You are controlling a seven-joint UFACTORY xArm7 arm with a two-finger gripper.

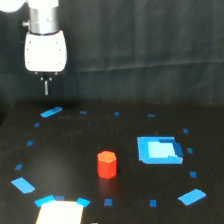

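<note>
My white arm hangs at the upper left of the camera view. The gripper (pixel 46 88) points straight down below it as a thin dark shape, too small to show how its fingers stand. It is well above and left of the red block (pixel 107 164), which stands alone on the black table. To the right of the block lies a blue square (pixel 143 152) with a light blue inside. The gripper is far from both.
Blue tape strips (pixel 51 112) and several small blue marks dot the black table. A white object (pixel 60 212) is cut off by the bottom edge. Dark curtain hangs behind. Between block and square the table is clear.
</note>
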